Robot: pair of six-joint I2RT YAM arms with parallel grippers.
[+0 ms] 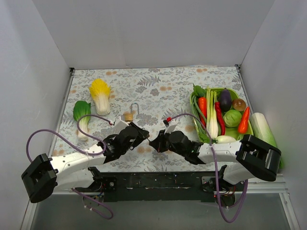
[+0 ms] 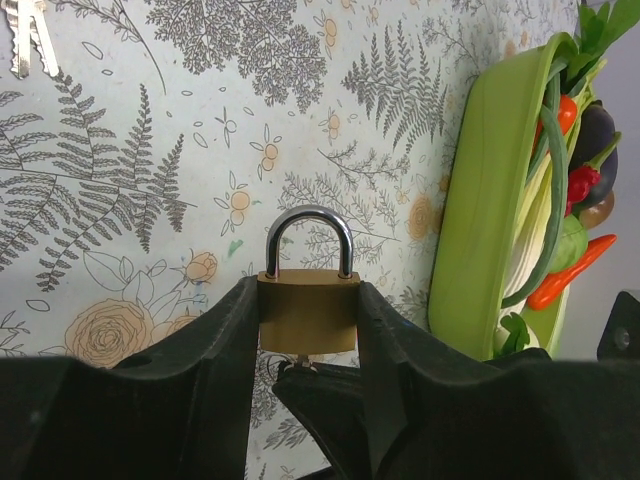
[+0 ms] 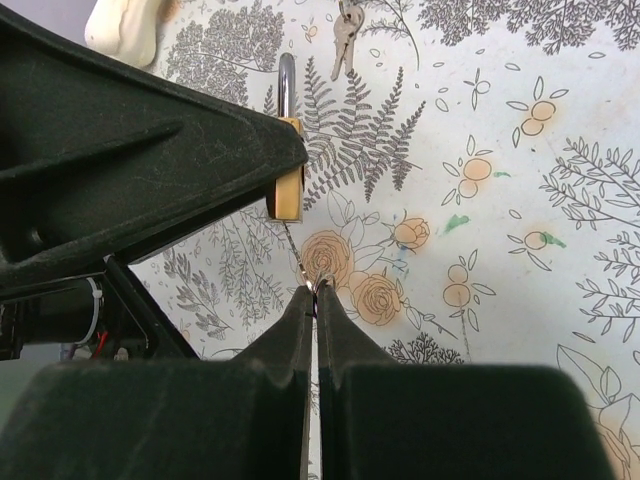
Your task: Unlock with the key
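A brass padlock (image 2: 308, 315) with a steel shackle sits between the fingers of my left gripper (image 1: 146, 134), which press its two sides. Its shackle looks seated in the body. Edge-on, the same padlock (image 3: 288, 185) shows past a black left finger (image 3: 200, 165) in the right wrist view. My right gripper is shut on a thin metal key (image 3: 297, 252). That key slants up to the padlock's bottom face; how deep it sits in the keyhole cannot be told. Both grippers meet tip to tip above the table.
Another padlock (image 1: 128, 117) lies on the table with its shackle swung out. Loose keys (image 3: 347, 40) rest on the patterned cloth. A green basket (image 2: 480, 170) of vegetables stands at the right, and cabbages (image 1: 100, 98) lie at the left. The back middle is clear.
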